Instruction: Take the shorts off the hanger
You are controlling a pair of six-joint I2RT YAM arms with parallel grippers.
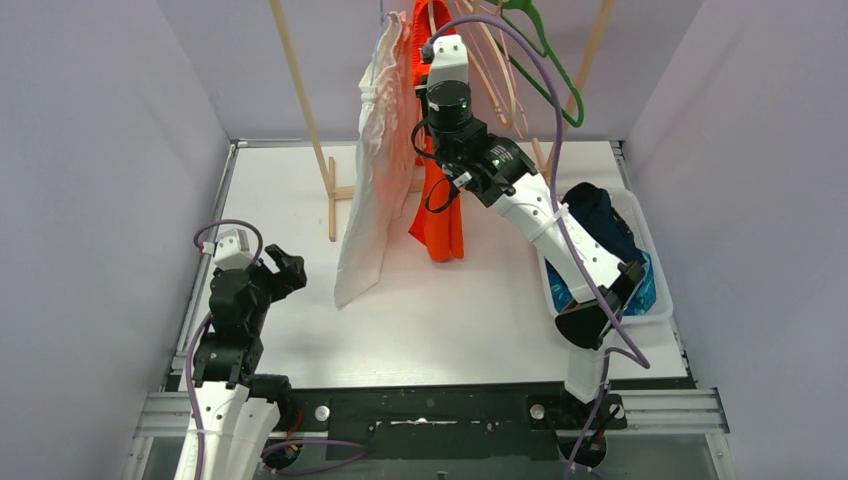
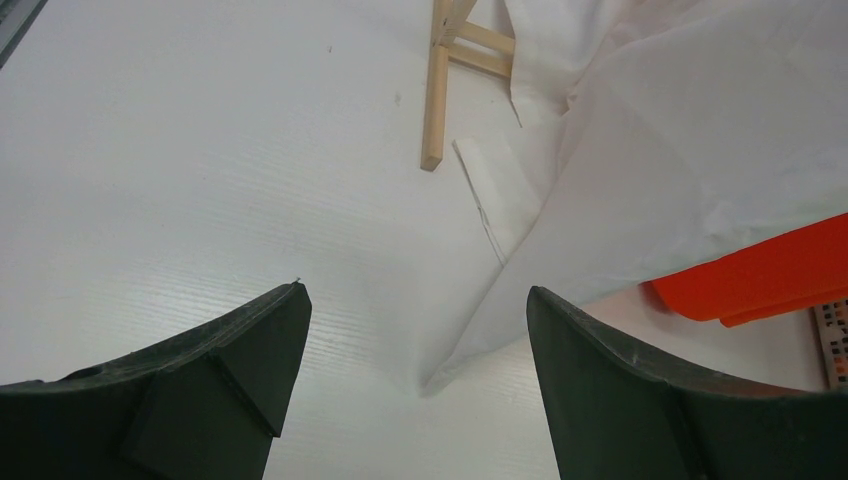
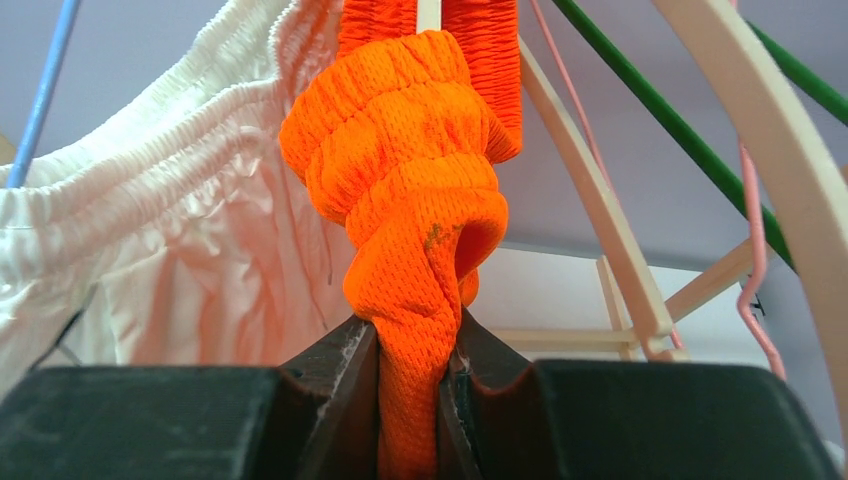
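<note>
Orange shorts [image 1: 442, 225] hang at top centre beside white shorts [image 1: 372, 200]. In the right wrist view my right gripper is shut on bunched orange cloth below the waistband [image 3: 395, 120]; a pale hanger part [image 3: 429, 15] shows just above it. In the top view that gripper is mostly hidden by its arm. My left gripper stands open low at the left, nothing between its fingers, facing the lower white cloth [image 2: 680, 150].
A wooden rack [image 2: 433, 110] holds several other hangers [image 3: 630, 270] to the right of the shorts. A white bin [image 1: 650, 280] with dark blue cloth is at right. The table's left front area [image 1: 330, 350] is clear.
</note>
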